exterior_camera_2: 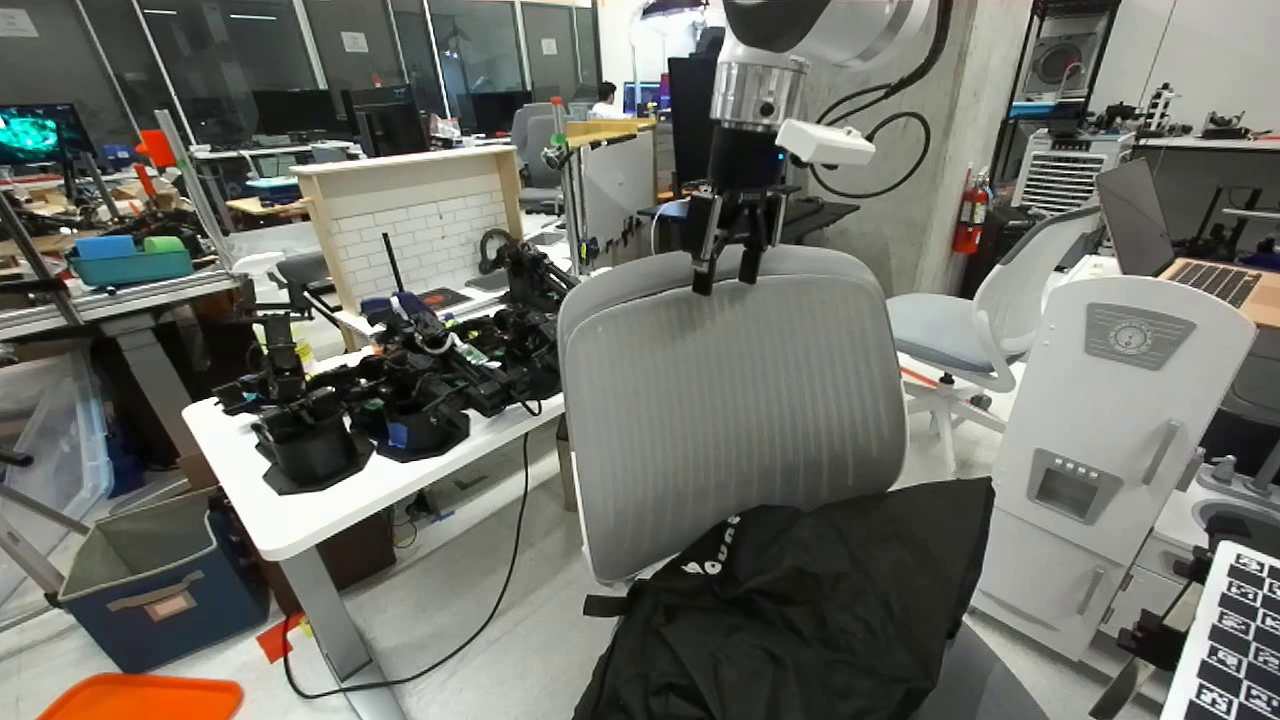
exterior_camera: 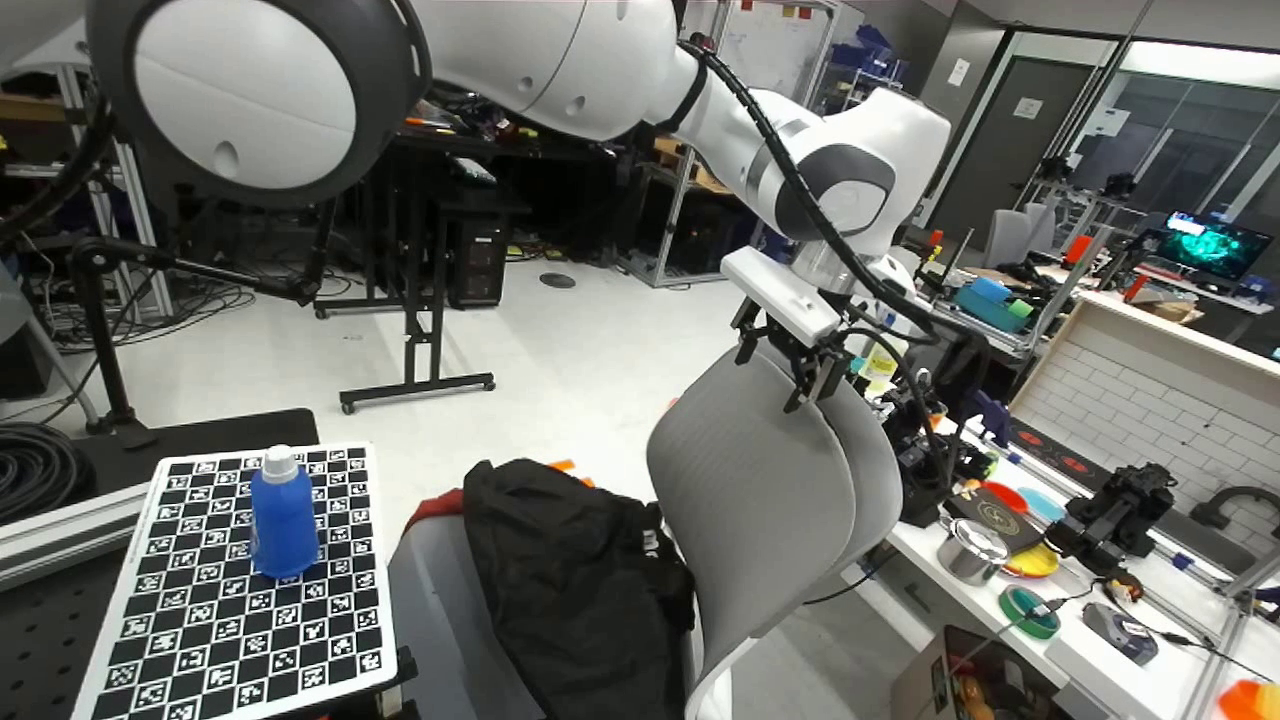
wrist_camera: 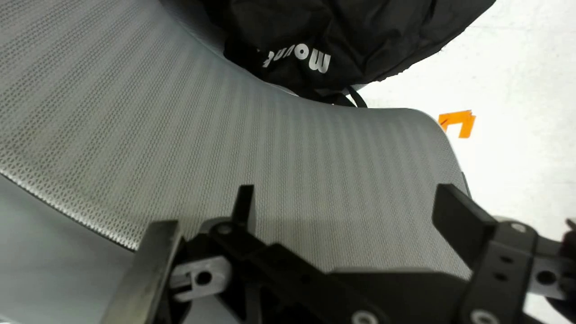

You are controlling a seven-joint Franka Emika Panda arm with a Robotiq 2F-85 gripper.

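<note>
My gripper [exterior_camera_2: 727, 284] stands open at the top of the grey chair backrest [exterior_camera_2: 732, 396], fingers pointing down. In exterior view 1 its fingertips overlap the backrest's upper part; whether they touch it I cannot tell. Nothing is held between the fingers, which show wide apart in the wrist view with grey mesh behind them. A black cloth item [exterior_camera: 576, 588] with white lettering lies crumpled on the seat, against the backrest's foot. Some red cloth [exterior_camera: 435, 509] shows at its far left edge.
A blue bottle [exterior_camera: 283, 516] with a white cap stands on a checkered marker board [exterior_camera: 198, 654] at the left. Beside the chair runs a white table [exterior_camera_2: 270, 498] with black devices. A white toy fridge [exterior_camera_2: 1068, 444] stands opposite.
</note>
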